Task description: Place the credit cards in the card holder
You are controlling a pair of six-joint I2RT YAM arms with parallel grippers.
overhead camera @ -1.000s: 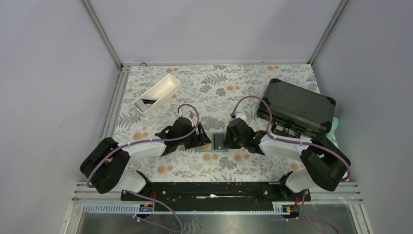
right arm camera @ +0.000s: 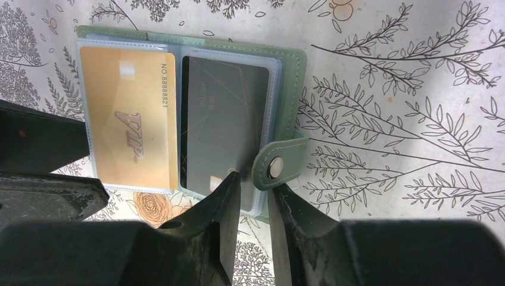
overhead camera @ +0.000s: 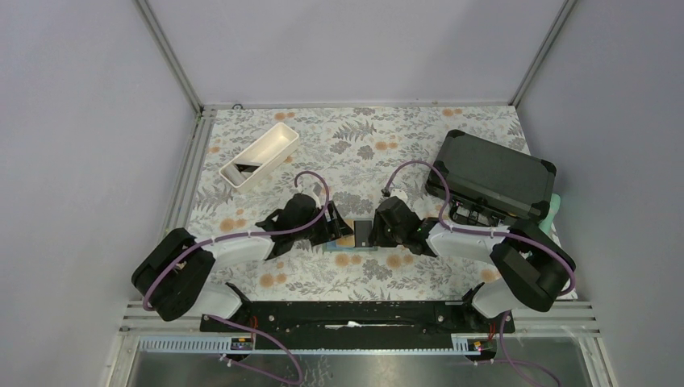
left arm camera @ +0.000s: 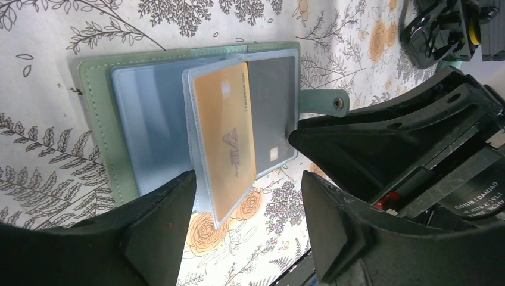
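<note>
An open green card holder (left arm camera: pixel 97 128) lies under both grippers, with clear sleeves. In the left wrist view, a sleeve with a gold VIP card (left arm camera: pixel 223 113) is lifted at a tilt between a blue page (left arm camera: pixel 152 113) and a dark grey card (left arm camera: pixel 273 98). My left gripper stands open, one finger either side of the raised sleeve. In the right wrist view, my right gripper is part open with a narrow gap, its tips at the grey card's lower corner. The snap strap (right arm camera: pixel 280 164) crosses one right fingertip; contact is unclear.
At the back left, a white tray (overhead camera: pixel 280 145) holds a dark item and a pale item (overhead camera: pixel 234 174). A large dark case (overhead camera: pixel 496 173) occupies the right side. The table's back middle is free. Both grippers sit close together.
The gold card's sleeve has shifted slightly right toward the grey card. My left gripper has moved slightly right, and the right arm has shifted slightly left.
</note>
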